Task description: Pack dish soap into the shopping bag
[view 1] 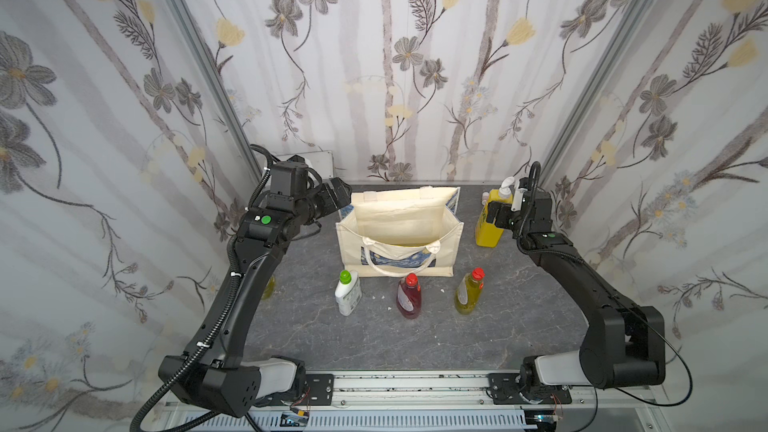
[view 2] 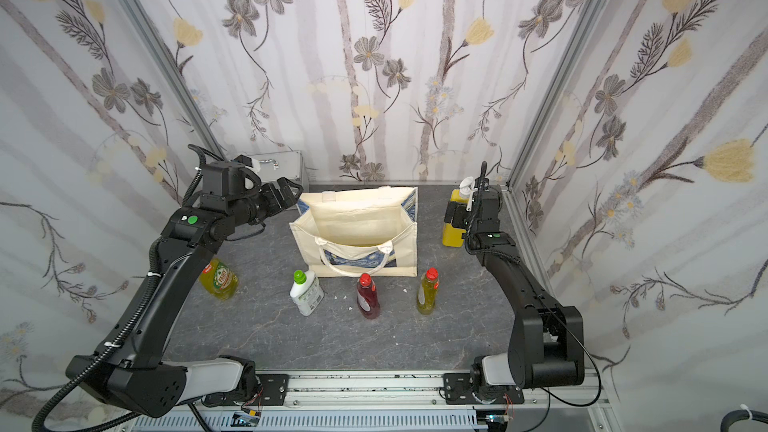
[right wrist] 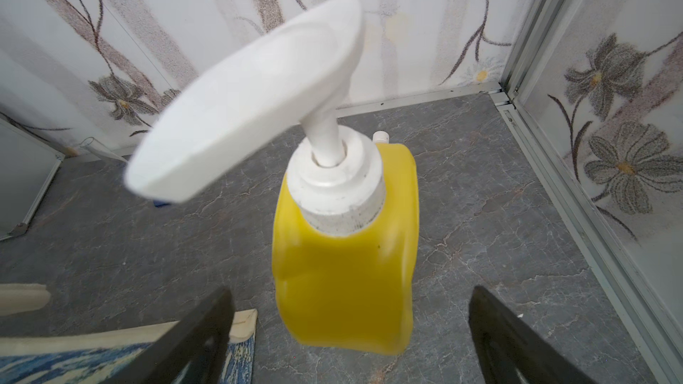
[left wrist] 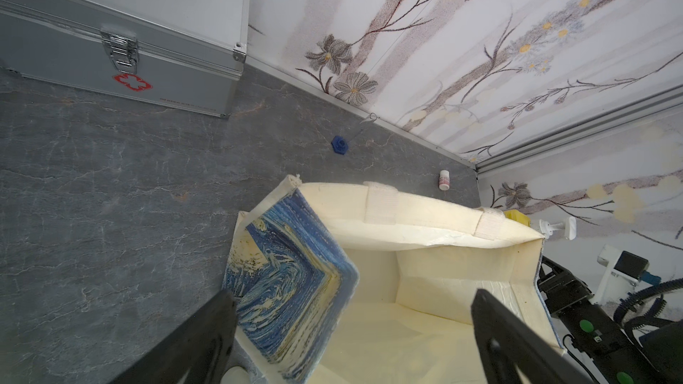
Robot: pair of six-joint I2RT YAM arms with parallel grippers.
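A cream canvas bag (view 1: 400, 260) stands open at the table's middle, empty as far as shows. A yellow pump bottle (right wrist: 345, 277) stands right of it, with my right gripper (view 1: 497, 214) open just above and in front, its blurred fingers either side of the bottle in the right wrist view. My left gripper (view 1: 336, 196) hangs open over the bag's left end, nothing between its fingers. A white bottle with green cap (view 1: 348, 296), a red bottle (view 1: 409, 300) and an olive bottle (view 1: 468, 296) stand before the bag; another yellow-green bottle (view 2: 218, 280) stands at the left.
A metal case (left wrist: 178, 85) stands at the back left. A small blue piece (left wrist: 339, 145) and a small pink-and-white container (left wrist: 444, 180) lie behind the bag. Bare table shows along the front and between case and bag.
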